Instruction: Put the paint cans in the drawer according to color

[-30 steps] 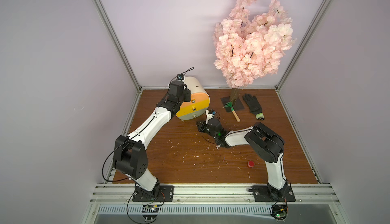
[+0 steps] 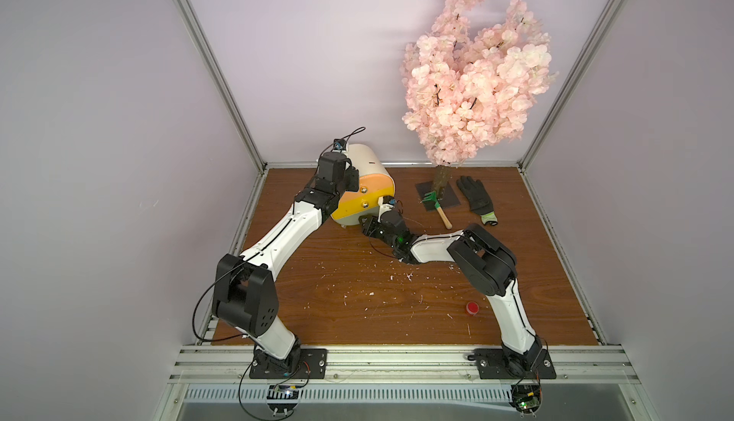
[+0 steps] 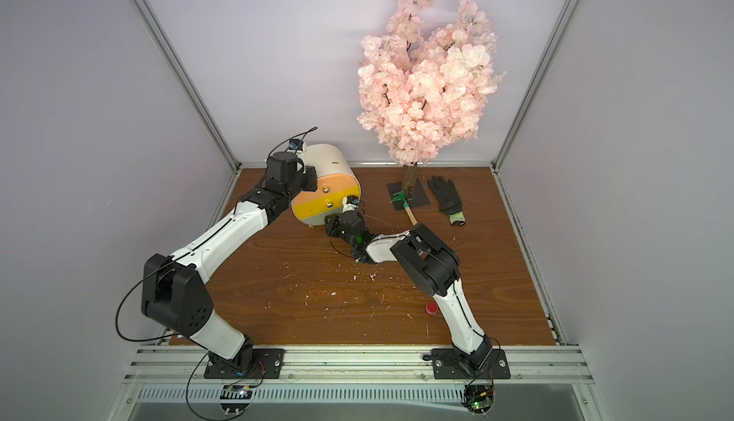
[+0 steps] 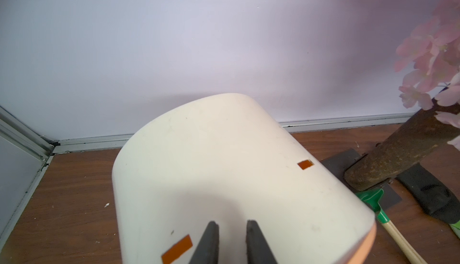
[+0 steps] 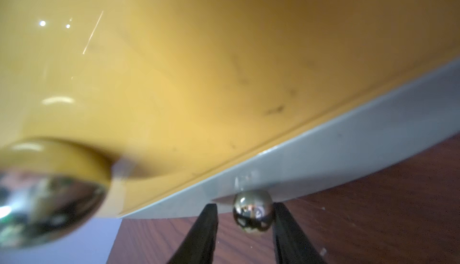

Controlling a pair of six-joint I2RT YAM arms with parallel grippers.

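A rounded white cabinet [image 4: 201, 149] with orange, yellow [image 5: 239, 48] and grey [image 5: 364, 134] drawer fronts stands at the back left. My left gripper hovers at its white top; the fingertips are blurred, with a gap showing between them, and I cannot tell what they hold. My right gripper is part open, its fingers either side of the metal knob [image 5: 253, 209] on the grey bottom drawer. A small red paint can [image 2: 472, 308] sits on the front right of the table.
A blossom tree [image 2: 478, 85] on a dark base stands at the back right, with a green-headed garden tool [image 2: 443, 216] and a black glove [image 2: 475, 195] nearby. The middle front of the table holds only scattered scraps.
My right gripper has moved left and toward the back, up to the bottom drawer's knob. The left arm appears unmoved.
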